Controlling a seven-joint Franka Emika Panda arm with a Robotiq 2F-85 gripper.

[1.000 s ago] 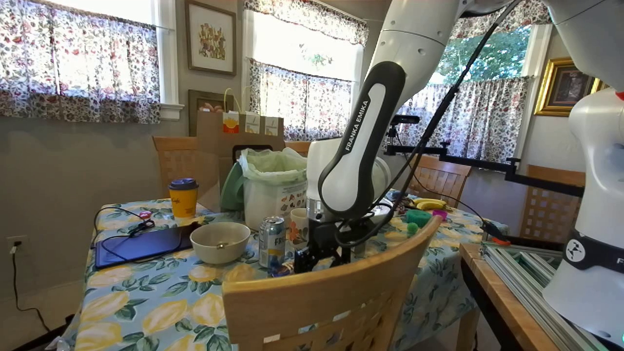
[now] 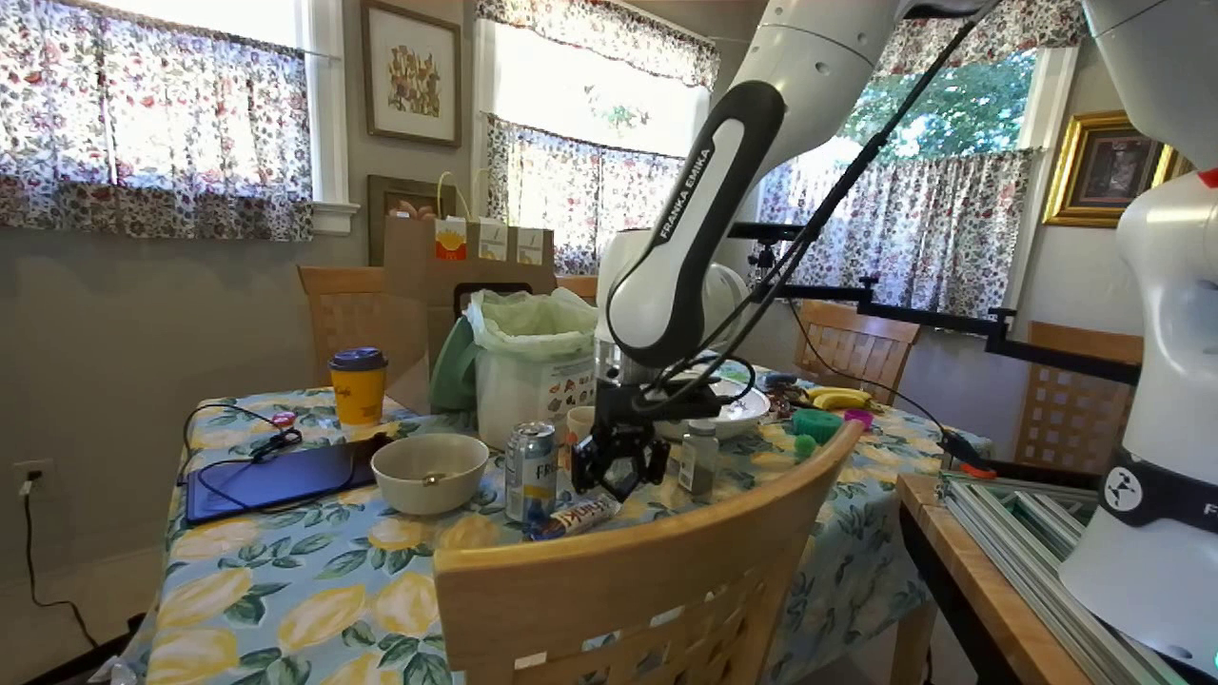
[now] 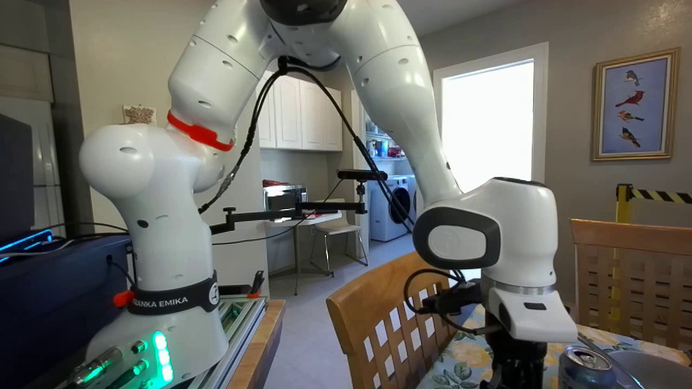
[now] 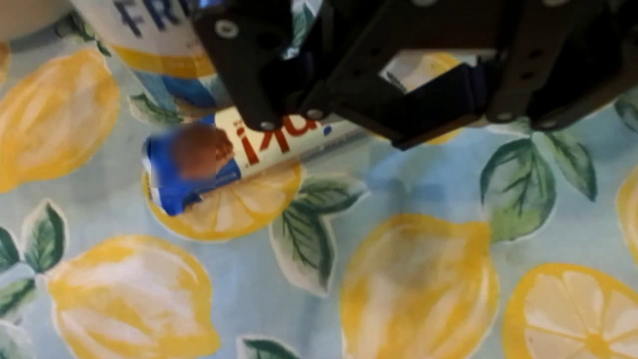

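Observation:
A wrapped snack bar (image 2: pixel 577 516), blue at one end and cream with red letters, lies on the lemon-print tablecloth (image 2: pixel 377 605). Just above its right end is my gripper (image 2: pixel 622 489), with its fingers shut and nothing visible between them. From the wrist view, the bar (image 4: pixel 254 149) runs beneath the dark fingers, which hide its far part. A drinks can (image 2: pixel 531 470) stands upright close behind the bar's blue end; its lower part (image 4: pixel 161 60) shows at the upper left in the wrist view.
To the left of the can sits a beige bowl (image 2: pixel 429 473). Behind are a lined white bin (image 2: pixel 520 394) and a mug (image 2: pixel 579 422); a grey-lidded jar (image 2: pixel 697 459) stands right of the gripper. A wooden chair back (image 2: pixel 639 571) rises in front.
My gripper has risen from low behind the chair back, bringing more of the bar into view. The bar's blue end stays near the same spot by the can.

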